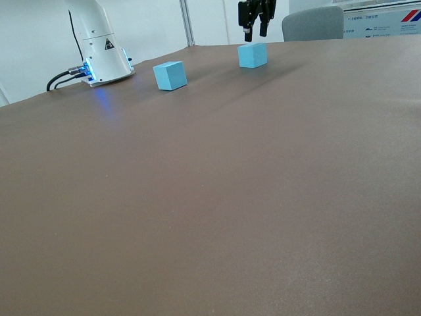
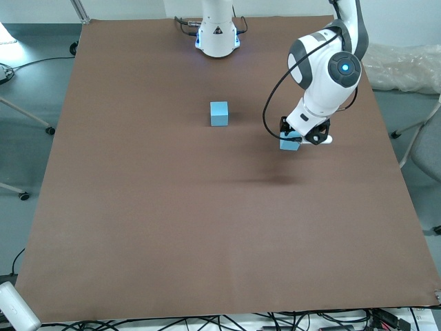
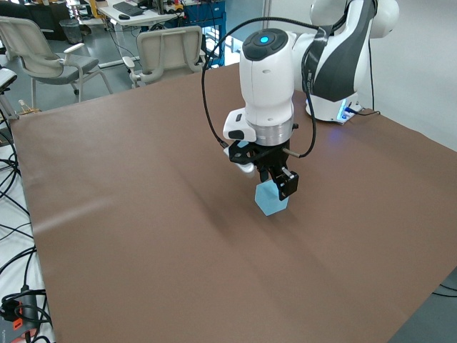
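Observation:
Two light blue cubes rest on the brown table. One cube (image 2: 219, 114) stands alone in the middle back, also visible as the left cube (image 1: 170, 76) in the top view. The other cube (image 2: 289, 146) (image 3: 271, 198) sits right of it, partly hidden under my black gripper (image 1: 255, 33) in the left view. In the top view the gripper hangs just above the right cube (image 1: 252, 55), fingers apart and open, with nothing between them.
My white robot base (image 2: 218, 38) with cables stands at the back of the table. The large front part of the tabletop (image 2: 227, 227) is bare. Chairs and cable bundles lie beyond the edges.

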